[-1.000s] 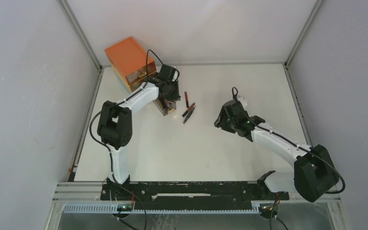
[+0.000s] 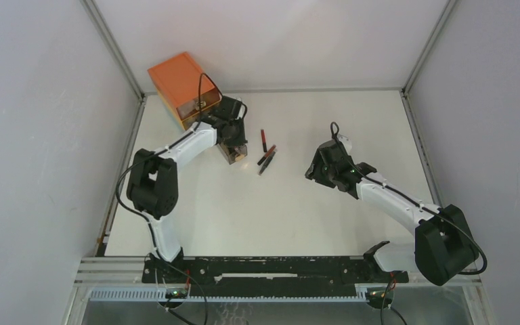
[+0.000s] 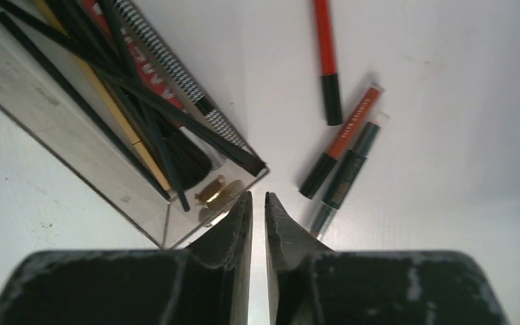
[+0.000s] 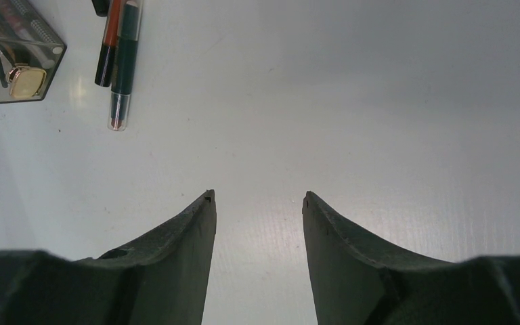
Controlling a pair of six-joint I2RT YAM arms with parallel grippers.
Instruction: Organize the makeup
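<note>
A clear drawer [image 3: 139,200] full of brushes and pencils [image 3: 91,115] is pulled out of the orange box [image 2: 179,78], partly under my left gripper. To its right lie a red pencil [image 3: 326,47], a red-and-black pencil [image 3: 342,139] and a dark pencil with clear ends [image 3: 344,179]. My left gripper is over the drawer's near end, fingertips close together with a narrow gap, nothing seen between them. My right gripper stands open and empty over bare table, right of the pencils.
The orange box sits at the back left against the wall. The middle, front and back right of the white table [image 2: 264,217] are clear. Side walls bound the table.
Over the last second my left gripper has shifted slightly leftward and down in the top view. The right arm is nearly still; the pencils and box look unmoved.
</note>
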